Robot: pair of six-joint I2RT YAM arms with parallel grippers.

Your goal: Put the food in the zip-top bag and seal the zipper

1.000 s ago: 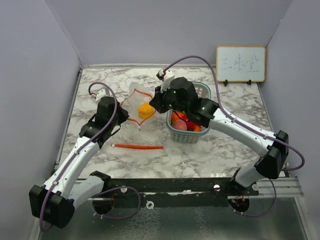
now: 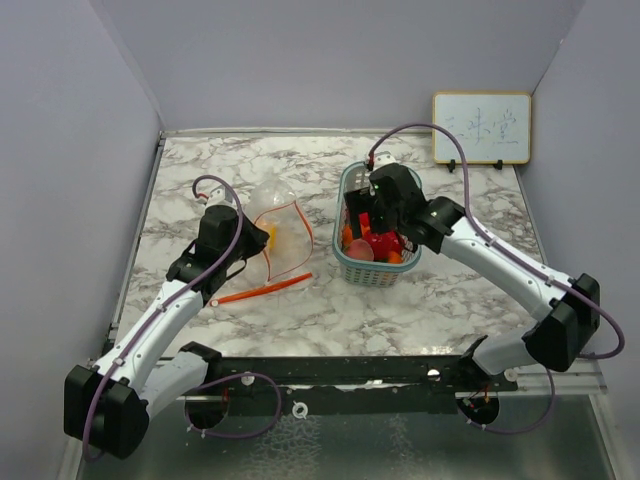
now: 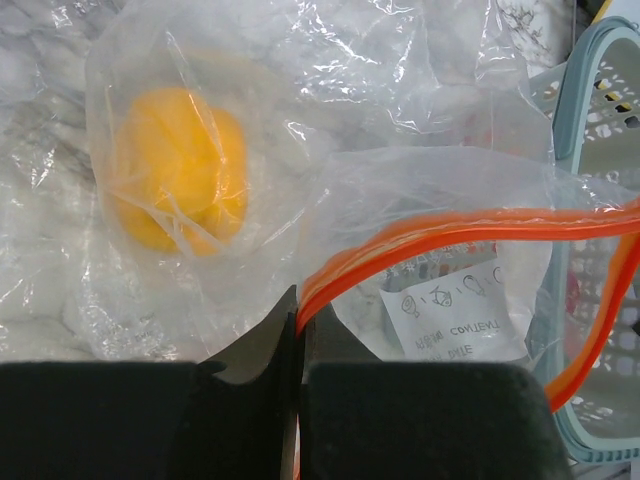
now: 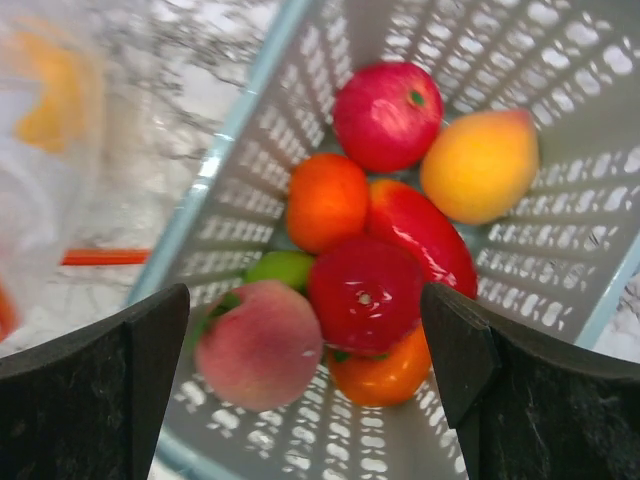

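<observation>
The clear zip top bag [image 2: 288, 225] stands with its orange-edged mouth spread, and a yellow food piece [image 3: 180, 170] lies inside it. My left gripper is shut on the orange edge [image 3: 400, 240] of the bag. Over the grey-green basket [image 2: 345, 262] hangs my right gripper, its fingers [image 4: 100, 390] wide apart with nothing between them. Below it in the right wrist view are a peach [image 4: 260, 345], a dark red fruit [image 4: 366, 293], an orange [image 4: 327, 203], a pomegranate [image 4: 388, 115] and a yellow-orange fruit [image 4: 480, 165].
An orange slider strip [image 2: 262, 290] lies on the marble table in front of the bag. The whiteboard [image 2: 482, 128] stands at the back right. Bare table [image 2: 470, 290] extends to the right of the basket.
My right gripper has let go of the bag's edge, opened and moved right over the basket. The left gripper has shifted slightly, still on the bag, which has sunk lower.
</observation>
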